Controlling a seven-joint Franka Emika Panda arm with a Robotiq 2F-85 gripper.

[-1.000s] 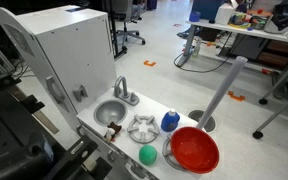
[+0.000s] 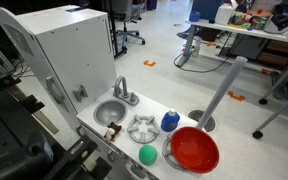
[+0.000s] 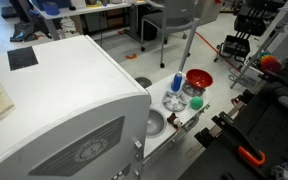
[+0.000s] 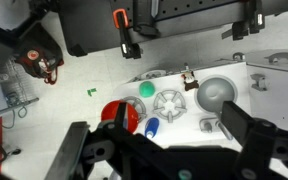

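Note:
In the wrist view my gripper is open, its two dark fingers wide apart above the play kitchen counter. Nothing shows between the fingers except the counter far below. A red bowl [image 2: 195, 149] sits at the counter's right end in exterior view 1. Left of it stands a blue bottle [image 2: 170, 121], and a round green object [image 2: 148, 155] lies nearer the front edge. A small brown-and-white toy figure lies at the front of the sink [image 2: 110, 112]. In the wrist view the left finger partly covers the bowl [image 4: 112, 108].
A grey faucet [image 2: 126, 93] rises behind the sink, with a grey burner grate [image 2: 143, 128] to its right. The tall white cabinet [image 2: 79, 55] borders the counter's left side. A grey post [image 2: 222, 93] stands behind the bowl.

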